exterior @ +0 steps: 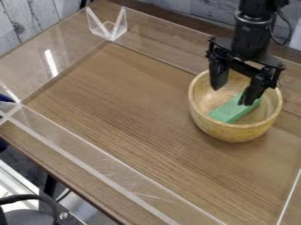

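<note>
My black gripper point(242, 74) hangs at the upper right, open, its fingers spread over the back part of a light tan wooden bowl point(217, 129). A green oblong object point(238, 107) lies inside the bowl, below and in front of the fingers, with nothing visible held between them.
A wide wooden table point(118, 158) fills most of the view, largely bare to the left and front. Clear plastic edging runs along its left side, with a small clear piece point(107, 24) at the back. Black cables or hardware sit at the bottom left corner.
</note>
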